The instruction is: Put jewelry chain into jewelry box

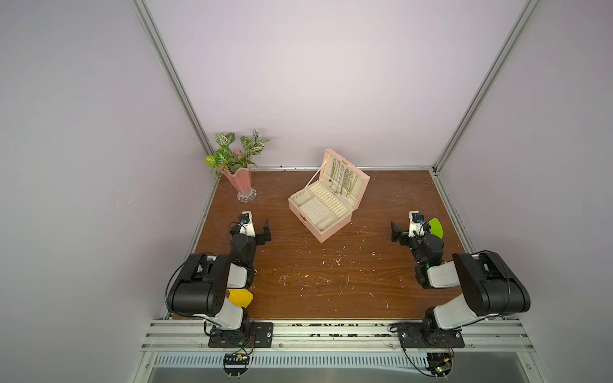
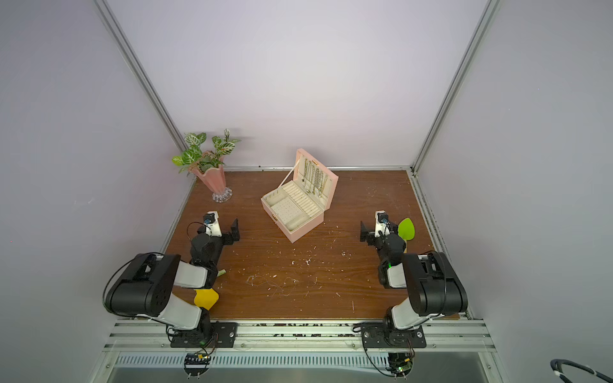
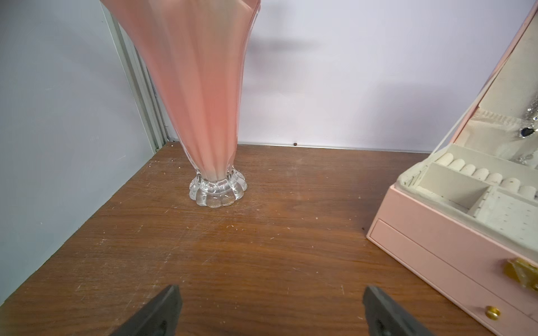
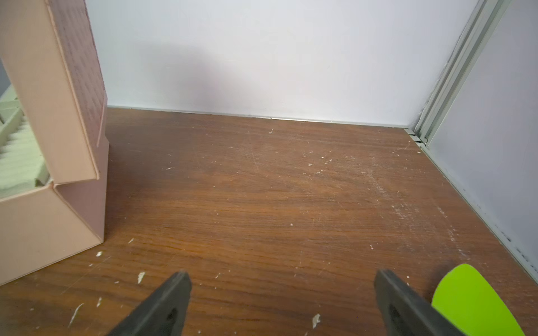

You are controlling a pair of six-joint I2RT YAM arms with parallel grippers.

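The pink jewelry box [image 1: 319, 231] stands with its lid up near the middle of the table, its cream compartments showing. Several chains [image 1: 343, 178] hang inside the lid. A thin, wavy, pale line [image 1: 306, 283] lies on the front left of the table; it looks like a fine chain, though it is too faint to be sure. To the left of the box, my left gripper is open and empty, its fingers wide apart. My right gripper, to the right of the box, also stands open with nothing between its fingers.
A pink vase [image 3: 210, 112] with leafy stems stands at the back left. Beside the right gripper is a green leaf-shaped piece [image 4: 473, 302]; a yellow piece [image 2: 206, 298] lies by the left arm. Pale specks dot the wooden table [image 1: 357, 287], otherwise clear in front.
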